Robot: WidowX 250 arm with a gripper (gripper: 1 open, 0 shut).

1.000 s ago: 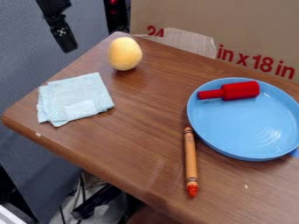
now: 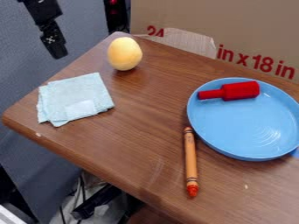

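My black gripper [image 2: 55,45] hangs at the upper left, beyond the table's left edge and above a light blue folded cloth [image 2: 73,98]. Whether its fingers are open or shut is too small to tell. A yellow egg-shaped object [image 2: 125,53] stands at the back of the table. A blue plate [image 2: 246,131] on the right holds a red rolling-pin-like object [image 2: 237,91]. An orange crayon-like stick [image 2: 191,162] lies just left of the plate, pointing toward the front.
A cardboard box [image 2: 216,26] stands behind the wooden table [image 2: 128,149]. The middle and front left of the tabletop are clear. Dark equipment shows below the left edge.
My gripper has shifted very slightly at the upper left. The objects on the table have not moved.
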